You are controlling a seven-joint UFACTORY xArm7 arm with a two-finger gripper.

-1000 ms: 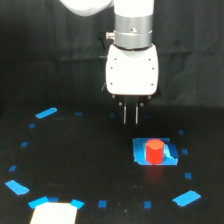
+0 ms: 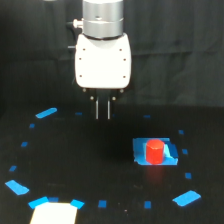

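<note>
My gripper (image 2: 103,117) hangs in mid-air above the dark table, pointing down. Its two thin fingers (image 2: 97,109) are apart, so it is open, with nothing visible between them. A small red object (image 2: 154,152) rests on a bright blue square (image 2: 139,148) right of centre and nearer the camera. The gripper is up and to the left of that object, clear of it. Whether the blue square is a flat patch or a shallow holder I cannot tell.
A cream-coloured block (image 2: 54,214) is cut off by the bottom edge at left, with blue tape (image 2: 38,202) beside it. Other blue tape strips (image 2: 17,187) and several small blue marks dot the table. Its middle is clear, and a dark curtain (image 2: 35,60) hangs behind.
My gripper has moved left and slightly up, away from above the red object's left side. Its finger gap looks the same. The red object and blue square have stayed put.
</note>
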